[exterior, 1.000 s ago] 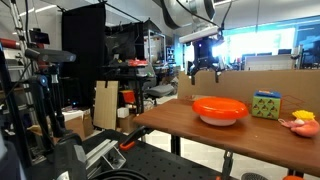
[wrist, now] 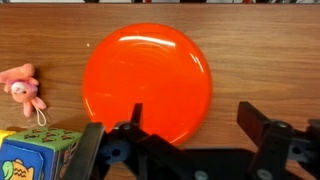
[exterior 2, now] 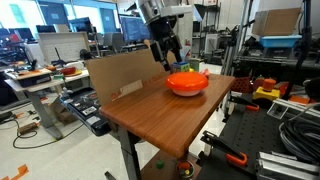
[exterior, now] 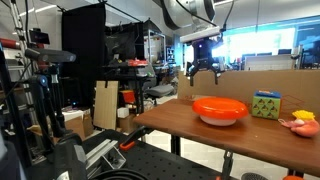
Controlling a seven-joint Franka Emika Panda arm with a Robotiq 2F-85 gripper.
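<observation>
A round, shiny orange lid or shallow dish [exterior: 220, 105] rests on top of a white bowl [exterior: 218, 121] on the wooden table. The wrist view looks down on the orange top [wrist: 147, 85], which hides the white bowl there. Above the table and the dish hangs my gripper, apart from both. Its two black fingers stand wide apart, so it is open, with nothing held between them. From the other side, the dish [exterior 2: 187, 80] shows below the gripper [exterior 2: 171, 63].
A colourful cube [exterior: 266, 105] stands behind the bowl on the table. A pink plush toy [wrist: 23, 88] lies near the cube. The wooden table [exterior 2: 150, 112] is bare on the side away from these things.
</observation>
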